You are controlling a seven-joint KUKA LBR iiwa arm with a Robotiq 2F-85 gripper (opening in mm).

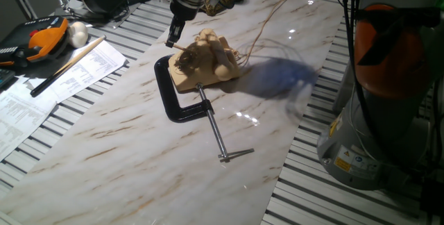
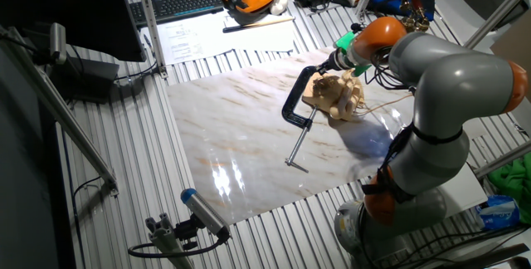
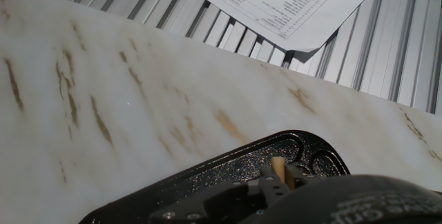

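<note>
A tan wooden piece (image 1: 208,64) with rounded knobs sits on the marbled board, fixed in a black C-clamp (image 1: 168,93). My gripper (image 1: 173,43) points down at the piece's far-left end, above the clamp's frame. A thin wooden peg (image 1: 180,46) runs between the fingertips and the piece. In the wrist view a short tan tip of the peg (image 3: 279,166) shows among the dark finger parts, with the clamp frame (image 3: 207,171) behind. How tightly the fingers stand around it cannot be told. From the other side, the arm hides much of the gripper.
The clamp's screw handle (image 1: 236,155) sticks out toward the front. A cord (image 1: 267,20) runs from behind the wooden piece. Papers (image 1: 87,72), a dark-tipped stick (image 1: 66,67) and an orange-black device (image 1: 33,41) lie left. The board's front (image 1: 139,169) is clear.
</note>
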